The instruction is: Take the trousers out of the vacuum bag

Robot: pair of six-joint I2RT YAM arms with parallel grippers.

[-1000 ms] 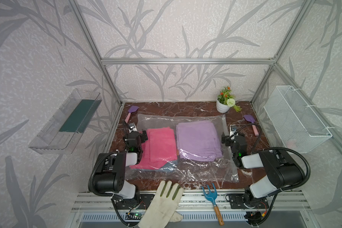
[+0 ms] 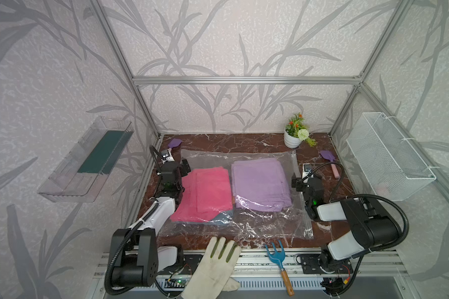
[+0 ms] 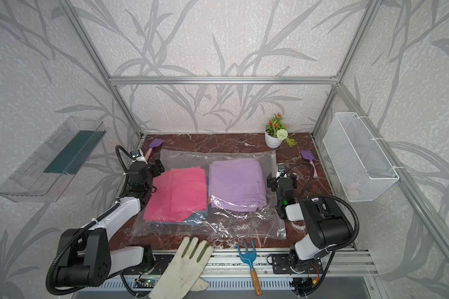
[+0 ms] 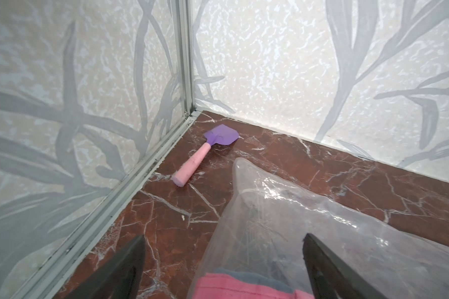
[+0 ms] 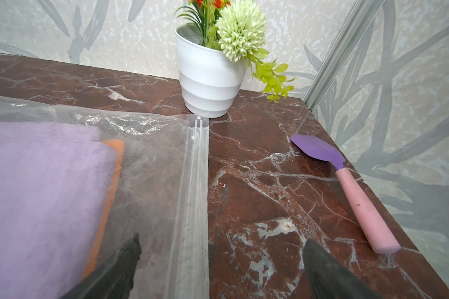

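A clear vacuum bag (image 2: 264,228) lies flat across the table, its zip strip (image 5: 190,214) along the right edge. Inside it are folded pink cloth (image 2: 212,191) on the left and folded lilac cloth (image 2: 260,182) on the right; a blue-grey layer (image 2: 223,217) peeks from under the pink. Which of these is the trousers I cannot tell. My left gripper is open above the bag's left side, nothing between its fingers. At the right edge my right gripper stands open, its fingers apart on either side of the zip strip in its wrist view, holding nothing.
A flower pot (image 5: 209,74) stands at the back right. Small purple-and-pink shovels lie at both sides, the right shovel (image 5: 361,204) near the right gripper. A glove (image 2: 212,269) and a blue fork (image 2: 277,256) lie in front. Baskets hang on both side walls, clear plastic on the left and white wire on the right.
My left arm has stretched out, its elbow swinging left and forward, and its gripper has shifted slightly left and back. The right arm, bag and cloths look unmoved.
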